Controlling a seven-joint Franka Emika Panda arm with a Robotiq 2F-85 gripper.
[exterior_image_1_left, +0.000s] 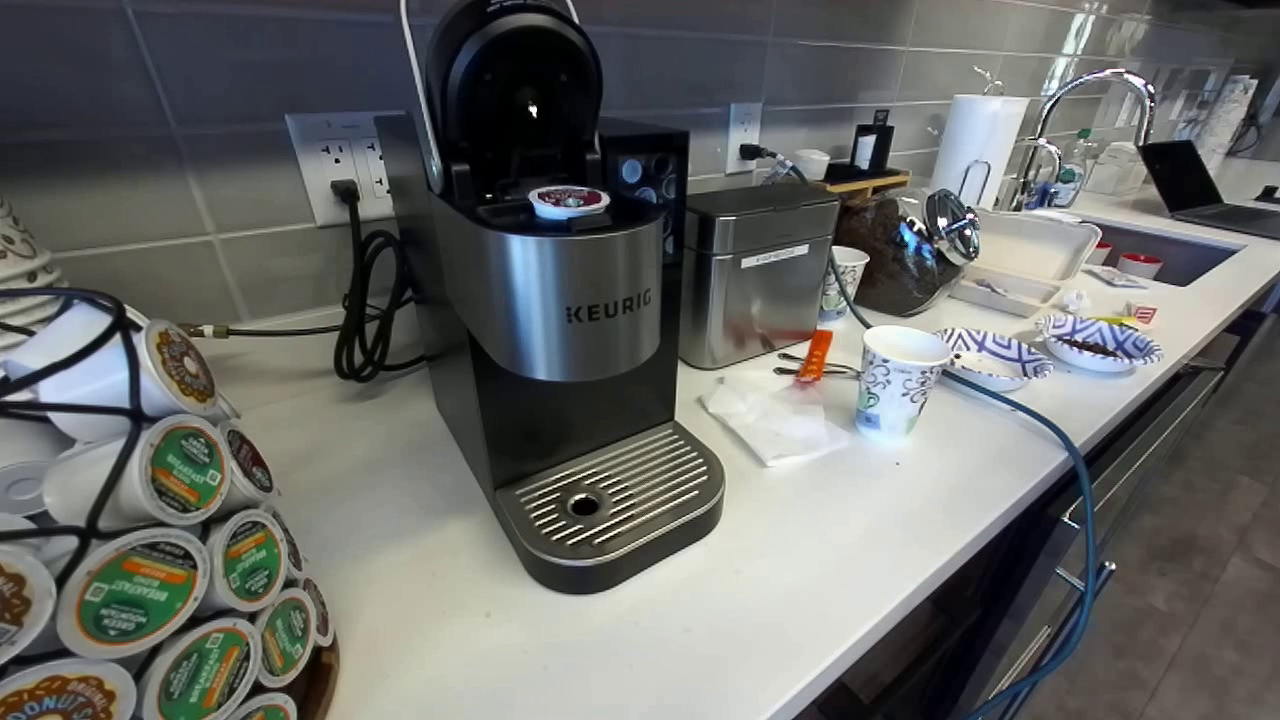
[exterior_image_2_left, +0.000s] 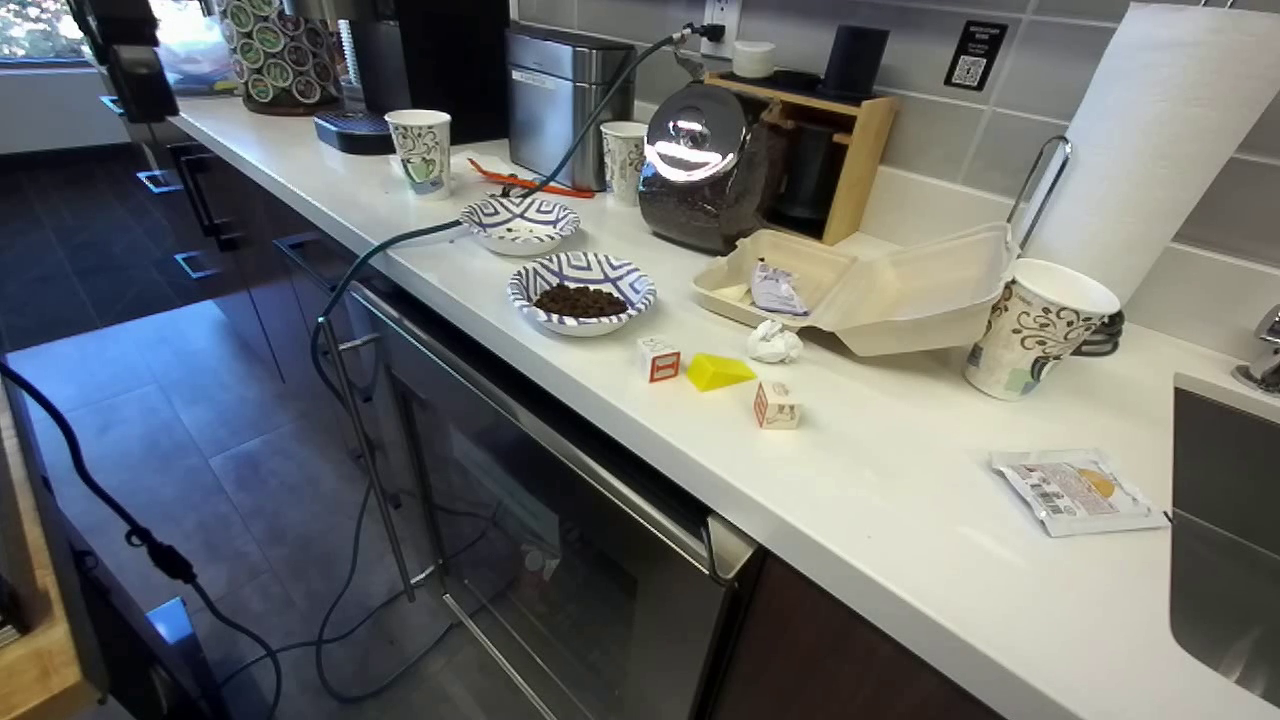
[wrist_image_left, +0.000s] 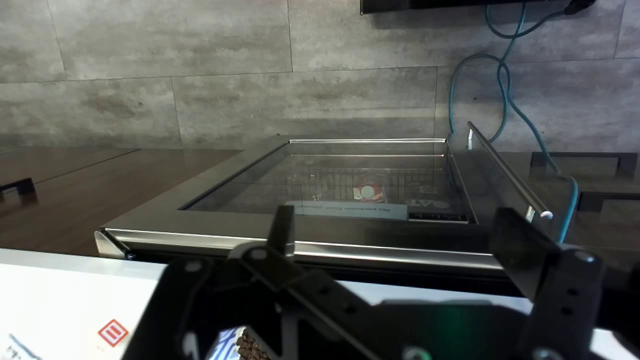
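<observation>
In the wrist view my gripper stands open, its two black fingers wide apart and nothing between them. Beyond it are the counter's front edge and a glass-fronted appliance door. The Keurig coffee maker has its lid raised, and a pod with a dark red top sits in its holder. No cup stands on the drip tray. To the right of the machine is a patterned paper cup, upright. One patterned bowl holds dark beans; another bowl beside it looks nearly empty.
A rack of coffee pods fills the near left. Behind the paper cup stand a metal canister and a bean jar. A blue-green cable crosses the counter edge. The counter before the coffee maker is bare.
</observation>
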